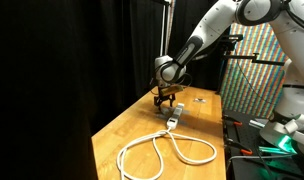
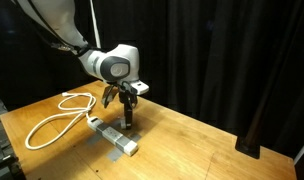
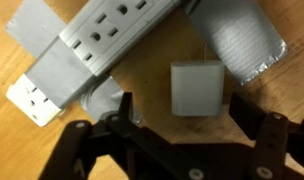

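A small grey block (image 3: 197,88) with thin metal prongs lies on the wooden table, between the spread fingers of my open gripper in the wrist view. The gripper points downward at the table in both exterior views. In exterior view 2 the block (image 2: 126,123) shows just under the fingertips. Close by lies a white power strip (image 3: 112,30), its end taped down with silver tape (image 3: 57,74). Whether either finger touches the block I cannot tell.
The strip's white cord (image 1: 120,155) loops over the near part of the table in exterior view 1. Another piece of silver tape (image 3: 235,35) lies beside the block. Black curtains (image 2: 222,60) hang behind. Bare wood (image 2: 207,150) stretches to the right in exterior view 2.
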